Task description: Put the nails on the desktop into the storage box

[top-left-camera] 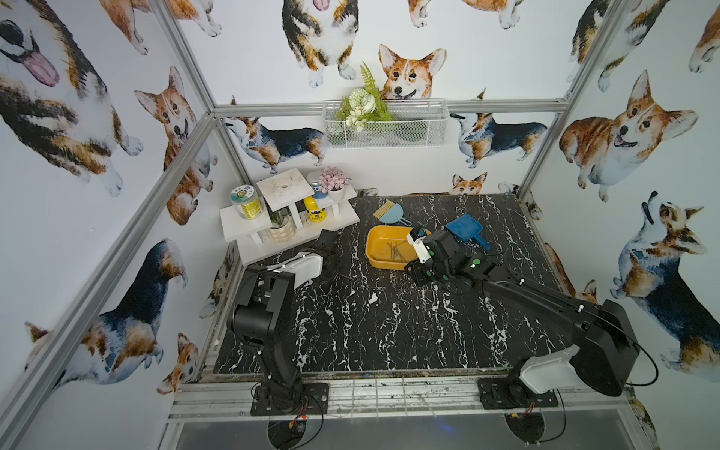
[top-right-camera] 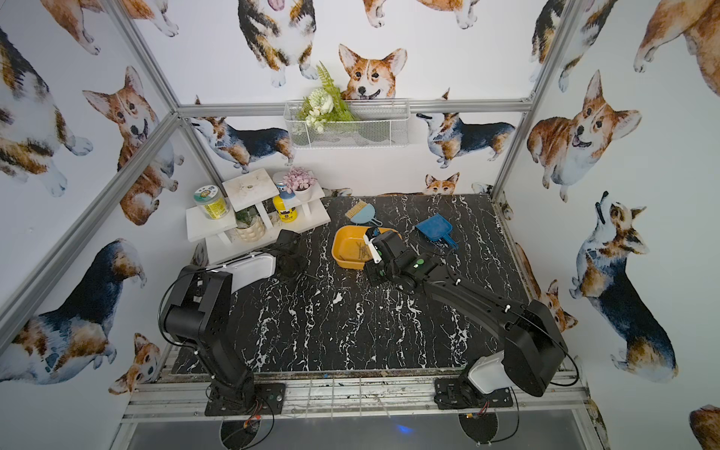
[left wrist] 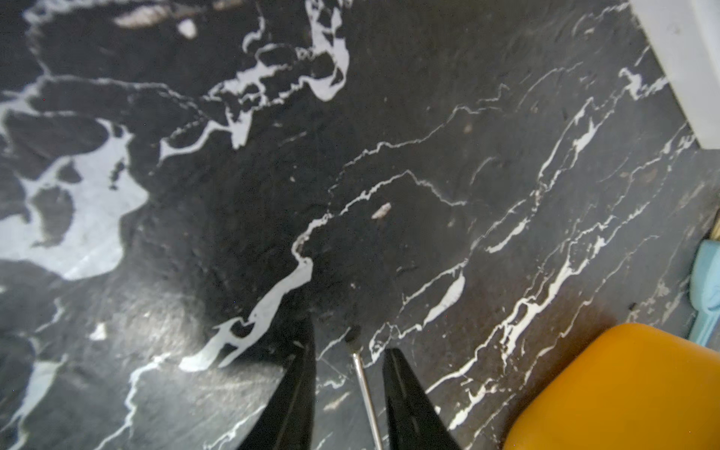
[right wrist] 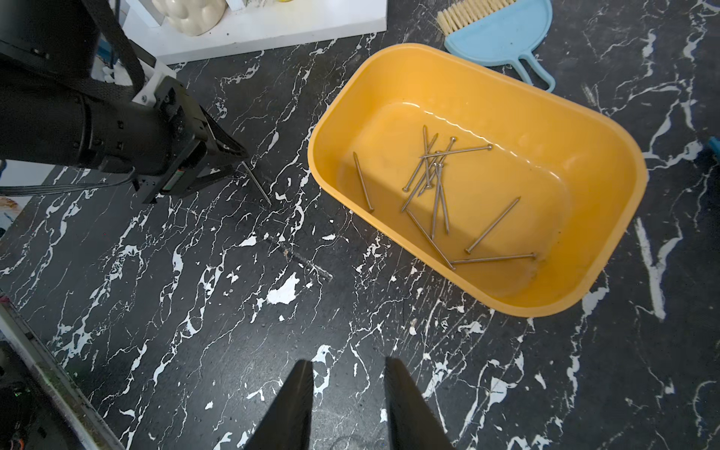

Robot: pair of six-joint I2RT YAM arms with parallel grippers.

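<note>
A single nail (left wrist: 367, 405) shows between the parted fingers of my left gripper in the left wrist view. From the right wrist view, that nail (right wrist: 257, 184) sticks out past the left gripper's tips (right wrist: 237, 165), low over the desktop; whether the fingers touch it I cannot tell. The yellow storage box (right wrist: 480, 296) holds several loose nails (right wrist: 435, 172), some crossed in a heap. My right gripper is open with an empty gap, over bare desktop beside the box's near side.
Behind the box lie a light-blue dustpan with a brush (right wrist: 502, 33) and, farther right, a blue dustpan (top-left-camera: 465, 226). A white shelf (top-left-camera: 300, 238) with jars and plants stands at the back left. The front desktop is clear.
</note>
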